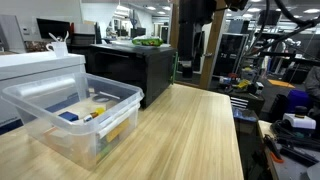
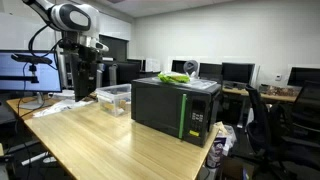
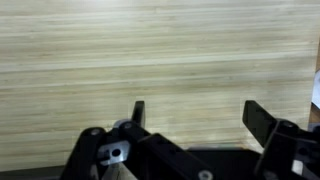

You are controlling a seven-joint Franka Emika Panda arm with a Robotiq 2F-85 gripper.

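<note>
My gripper stands open in the wrist view, its two black fingers wide apart over bare pale wood. Nothing is between them. In exterior view 2 the arm rises at the left, with the gripper hanging above the table. A clear plastic box sits at the left in exterior view 1, holding a blue item and several other small things. To the right of the box in exterior view 2 is a black microwave with a green item on top.
Much of the wooden table is clear in front of the box and microwave. An office chair is off to the right in exterior view 2. Clutter lies beyond the table's right edge in exterior view 1.
</note>
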